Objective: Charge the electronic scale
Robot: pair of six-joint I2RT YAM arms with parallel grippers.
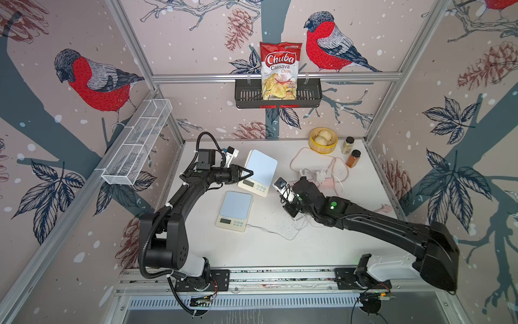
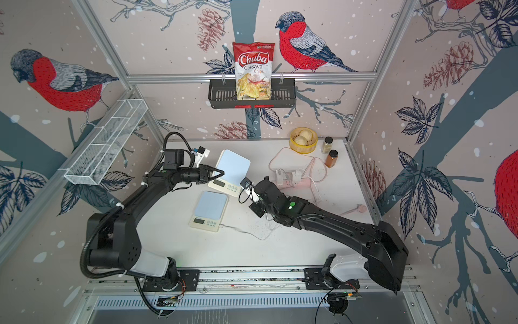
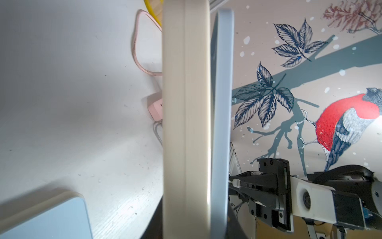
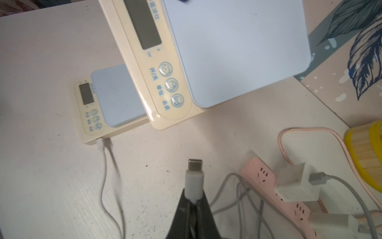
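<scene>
My left gripper is shut on a cream scale with a pale blue top, held tilted above the table; its screen and buttons face the right wrist view. In that view, a white USB-C plug (image 4: 194,181) points up from the tips of my right gripper, shut on it. The plug is apart from the held scale (image 4: 177,85), below its lower edge. A second, similar scale (image 1: 233,210) lies flat on the table, with a white cable (image 4: 104,175) plugged into its edge. The held scale's charging port cannot be made out.
A pink power strip (image 4: 260,175) with white chargers (image 4: 296,181) sits on the right, with loose grey cables (image 4: 240,189) near it. Behind are a yellow-rimmed basket (image 1: 323,140) and two jars (image 1: 353,158). The front table is clear.
</scene>
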